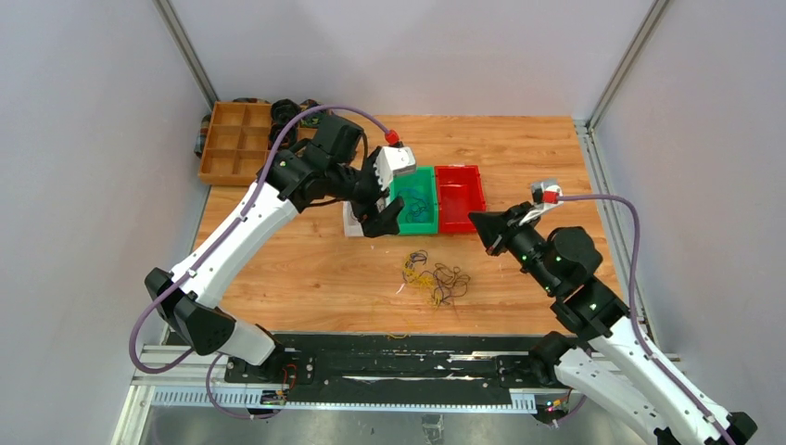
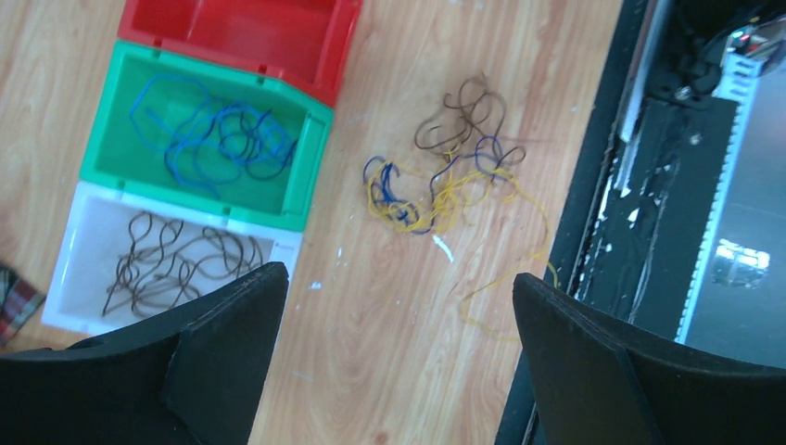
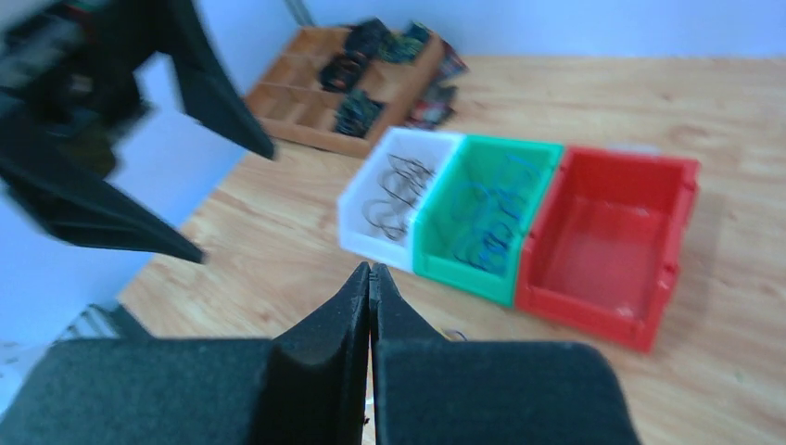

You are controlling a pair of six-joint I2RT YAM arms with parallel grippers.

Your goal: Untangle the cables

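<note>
A tangle of yellow, blue and brown cables (image 1: pixel 436 278) lies on the table front centre; in the left wrist view the brown loops (image 2: pixel 463 116) sit apart at one end and a yellow strand (image 2: pixel 542 218) trails to the table's edge. My left gripper (image 1: pixel 380 215) hangs open above the white box, fingers empty. My right gripper (image 1: pixel 482 232) is raised at the right, beyond the tangle, shut with nothing visible between its fingertips.
Behind the tangle stand a white box (image 2: pixel 83 260), a green box (image 2: pixel 111 120) with blue cables and an empty red box (image 1: pixel 459 195). A wooden organizer (image 1: pixel 222 139) is at the back left. The table's right is clear.
</note>
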